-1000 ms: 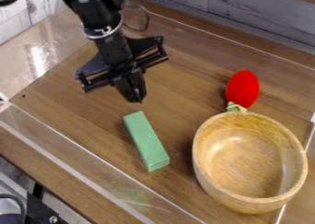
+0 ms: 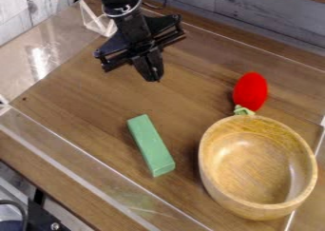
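The black gripper [image 2: 152, 71] hangs over the upper middle of the wooden table, shut, with nothing seen between its fingers. Below it lies a green block [image 2: 150, 145], apart from the gripper. At the right sit a red object with a pale green end [image 2: 250, 90] and a large wooden bowl [image 2: 258, 172].
The wooden table [image 2: 76, 111] has clear room at the left and middle. A pale wall or rail borders the left and back, and the bowl fills much of the front right.
The gripper has moved up and toward the back, away from the green block. The objects on the table have not moved.
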